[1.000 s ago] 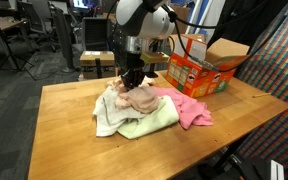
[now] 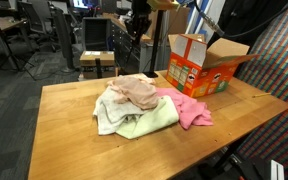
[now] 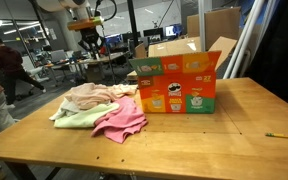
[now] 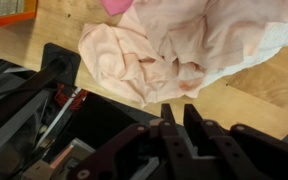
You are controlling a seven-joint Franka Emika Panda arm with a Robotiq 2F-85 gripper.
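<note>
A heap of cloths lies on the wooden table, with a crumpled peach cloth (image 2: 136,91) on top. Beneath it are a white cloth (image 2: 110,113) and a pale green cloth (image 2: 152,119). On the side towards the box a pink cloth (image 3: 120,121) is spread. My gripper (image 2: 135,32) is raised well above the heap, and no cloth visibly hangs from it in either exterior view. In the wrist view, the dark fingertips of my gripper appear slightly apart, near the peach cloth's edge in the picture. Whether anything thin is between them is unclear.
An orange, red and green cardboard box (image 3: 177,85) with raised flaps stands beside the cloths. A pencil (image 3: 284,136) lies on the table in exterior view 2. Bare tabletop (image 2: 66,125) is free on the left in exterior view 1.
My gripper has risen from the cloth heap to high above it. The peach cloth remains on the heap, its folds slightly changed.
</note>
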